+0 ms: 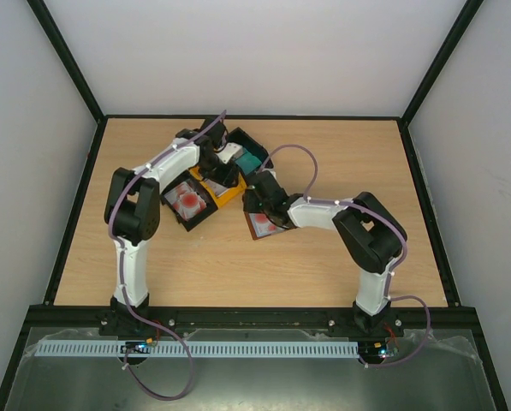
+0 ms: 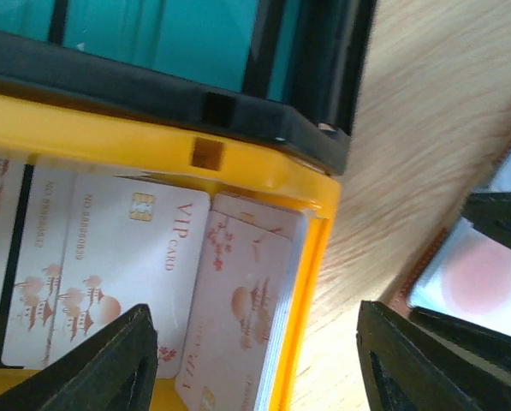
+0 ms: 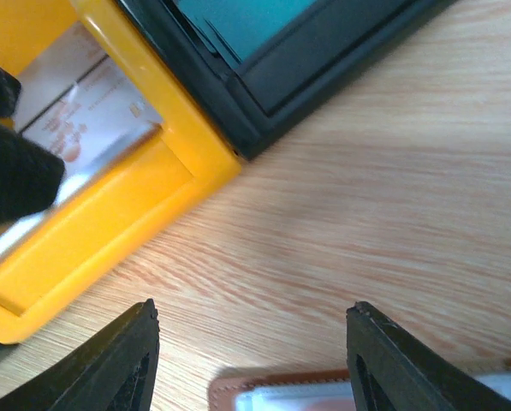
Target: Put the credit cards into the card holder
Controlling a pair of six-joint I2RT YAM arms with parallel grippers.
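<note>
My left gripper (image 1: 227, 175) hangs over the yellow holder (image 2: 187, 141); in the left wrist view it is open, fingers above the white cards (image 2: 127, 257) standing or lying inside, one card (image 2: 234, 300) tilted at the right side. My right gripper (image 1: 255, 201) is just right of that holder, over a brown-edged, stitched card wallet (image 3: 281, 377) with clear pockets; its fingers stand apart with nothing between them in the right wrist view. A black holder with teal cards (image 3: 238, 26) lies behind the yellow one.
Another black holder (image 1: 187, 204) with red-printed cards lies at the left. The table is clear in front and to the right (image 1: 366, 154).
</note>
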